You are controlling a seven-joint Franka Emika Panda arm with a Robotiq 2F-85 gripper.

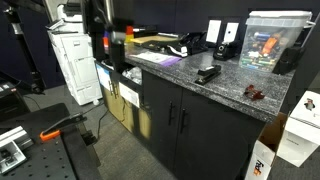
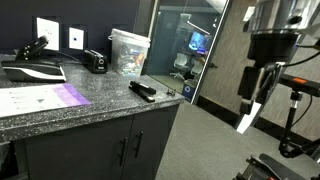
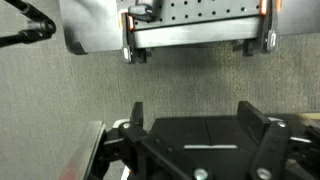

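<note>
My gripper stands open in the wrist view, its dark fingers wide apart and only the dark cabinet and grey floor between them. In exterior view 2 the dark arm hangs at the right, well clear of the counter. Its blurred dark shape covers the upper left of exterior view 1. On the speckled counter lies a black stapler, also seen as a stapler in exterior view 2. A small dark red object rests nearer the counter's end. Behind it stands a clear lidded tub with colourful contents.
Purple-and-white paper lies on the counter, with a black device behind it. Coloured blocks show partly behind the arm. An open white box stands at the counter's end. A perforated metal plate crosses the wrist view's top.
</note>
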